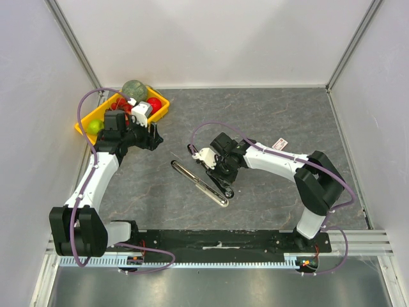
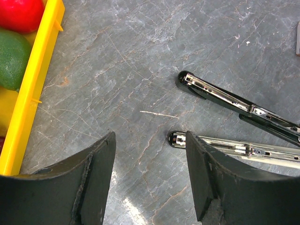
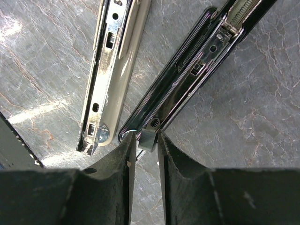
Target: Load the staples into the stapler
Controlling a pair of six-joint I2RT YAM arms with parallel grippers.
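Observation:
In the right wrist view, the black stapler (image 3: 187,70) lies opened out, its channel running diagonally. A short grey strip of staples (image 3: 147,140) is at the channel's near end, between the fingertips of my right gripper. Those fingers stand a little apart, with a narrow gap showing on the strip's left; whether either one touches it is hard to tell. How deep the strip sits in the channel is unclear. A white-and-black stapler (image 1: 199,183) lies opened out alongside. My left gripper is open and empty, well to the staplers' left.
A yellow basket (image 2: 29,105) of toy fruit and vegetables stands at the back left, close to my left arm. A small white-and-red item (image 1: 280,144) lies behind my right arm. The table's back middle is bare.

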